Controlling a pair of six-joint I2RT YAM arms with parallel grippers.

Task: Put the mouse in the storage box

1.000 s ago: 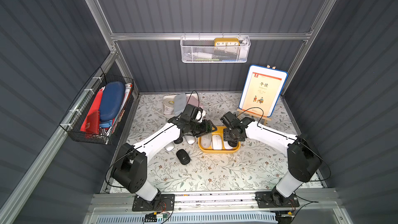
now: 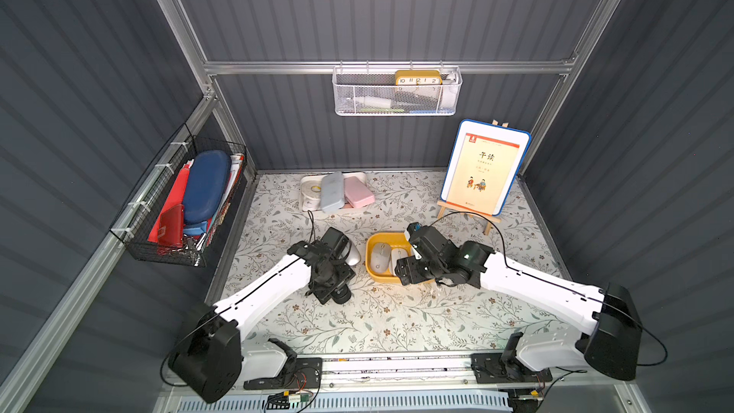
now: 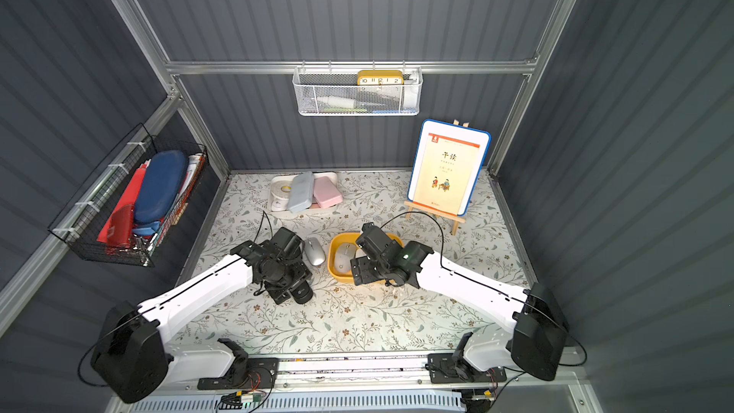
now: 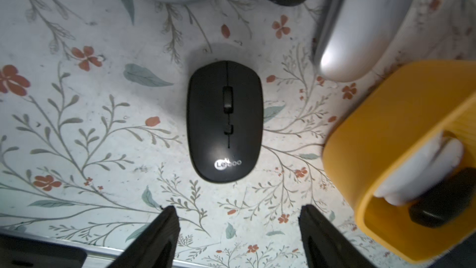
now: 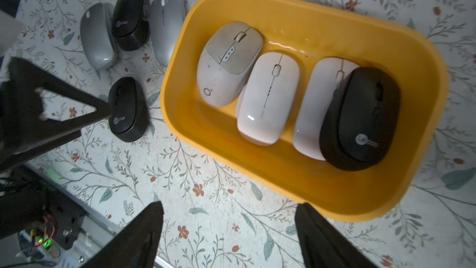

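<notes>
In the left wrist view a black mouse [image 4: 225, 124] lies alone on the table, ahead of the widely spread fingers of my left gripper; that gripper is open and empty. My right gripper hangs over the front of the yellow storage box [image 5: 233, 163], its fingers apart with only tablecloth showing between them. Inside the box lie a grey mouse [image 5: 229, 64], white mice [image 5: 269, 96] and a black mouse [image 5: 364, 119], the black one leaning on a white one. Outside, left of the box, are grey mice [image 5: 167, 24] and a further black mouse [image 5: 130, 19].
A white tray [image 2: 309, 205] with grey and pink cases stands at the back. The easel board [image 2: 483, 168] is at the back right. A black wire basket [image 2: 160, 252] hangs on the left wall. The table front is clear.
My left gripper has moved from the box's left side leftward and toward the front, over the lone black mouse. My right gripper has shifted slightly toward the front.
</notes>
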